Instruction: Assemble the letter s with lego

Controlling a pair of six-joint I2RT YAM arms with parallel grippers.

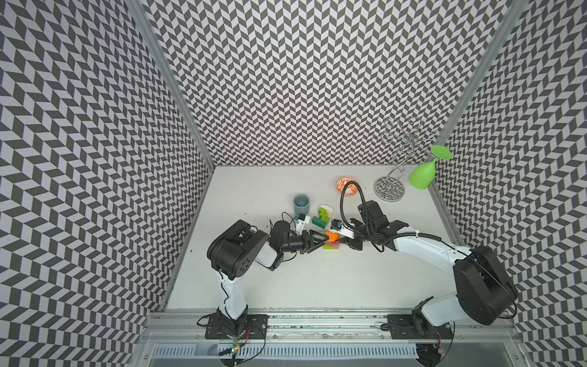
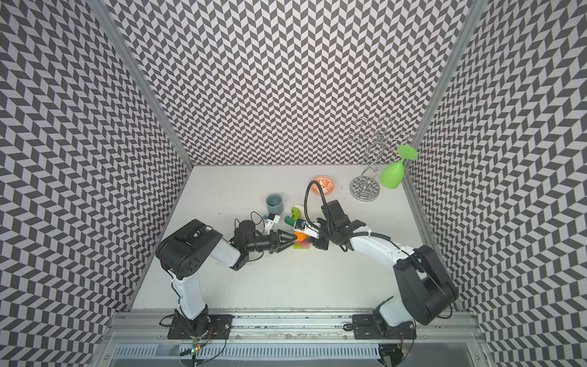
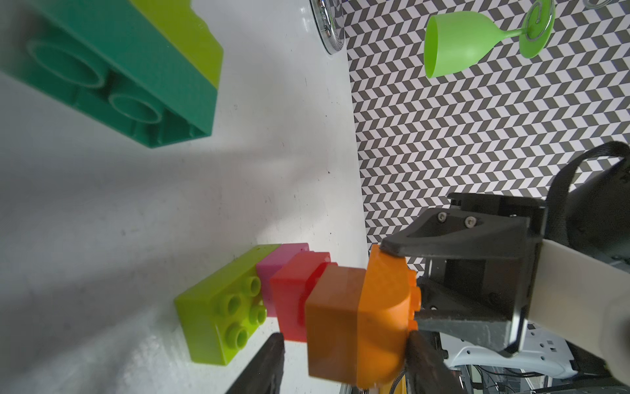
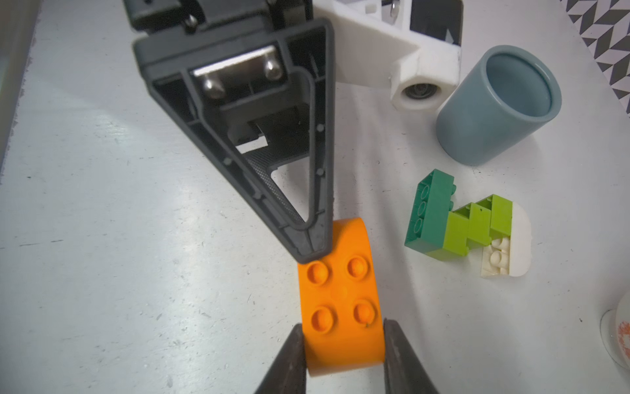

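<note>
An orange brick (image 4: 344, 295) is raised off the table, my right gripper shut on it. From the other side, my left gripper (image 1: 324, 239) reaches to the same brick; its fingertips are blurred at the brick's lower edge in the left wrist view. Below lies a row of lime (image 3: 213, 321), pink and red (image 3: 292, 308) bricks. A separate group of dark green (image 4: 430, 207), lime (image 4: 477, 226) and white (image 4: 521, 239) bricks rests farther back on the table.
A blue-grey cup (image 1: 300, 204) stands behind the bricks. An orange patterned bowl (image 1: 342, 185), a metal stand (image 1: 389, 188) and a green goblet (image 1: 422, 176) are at the back right. The front table is clear.
</note>
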